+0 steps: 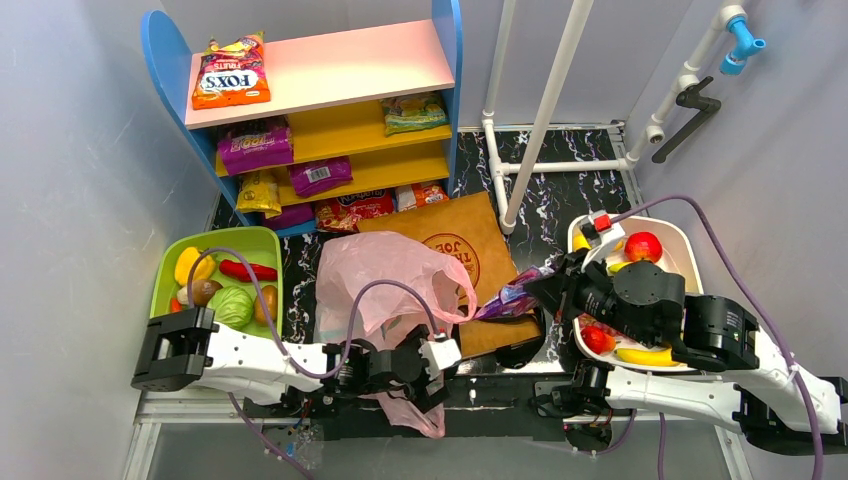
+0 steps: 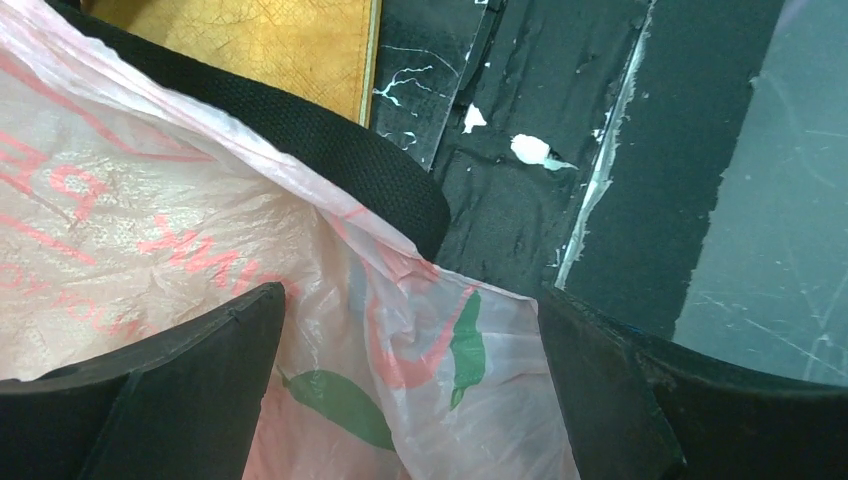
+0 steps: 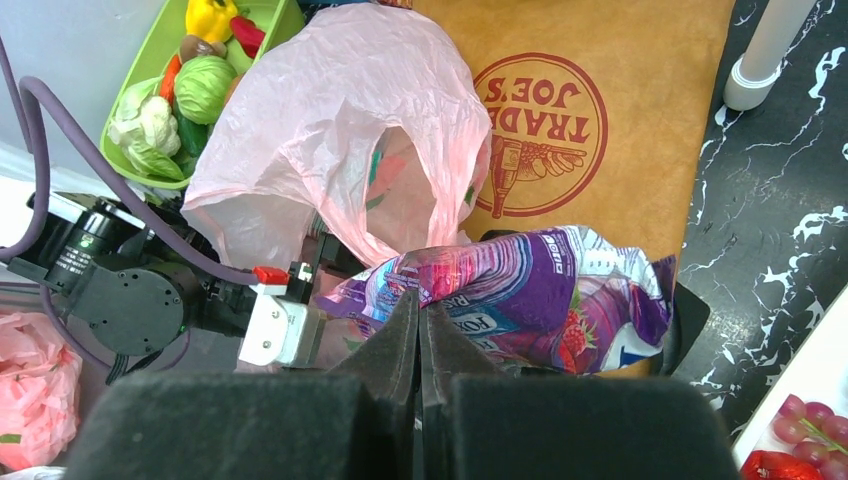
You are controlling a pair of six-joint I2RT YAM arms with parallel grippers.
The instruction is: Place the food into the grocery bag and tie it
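A thin pink plastic grocery bag (image 1: 365,265) lies crumpled over the brown paper bag, its loop handle (image 3: 450,180) facing my right arm. In the left wrist view, my left gripper stands open, with the edge of the plastic bag (image 2: 330,340) spread loosely between its fingers. My right gripper (image 1: 548,288) is shut at the end of a purple snack packet (image 1: 505,300). The packet (image 3: 530,290) stretches across the right wrist view, beyond the fingertips (image 3: 405,315), close beside the plastic bag's handle. The bag's inside is mostly hidden.
A brown paper bag (image 1: 480,240) with black straps lies beneath. Green vegetable bin (image 1: 165,270) stands left; white fruit bin (image 1: 685,235) is right, partly under my right arm. A snack shelf (image 1: 330,65) and white pipes (image 1: 545,110) stand behind.
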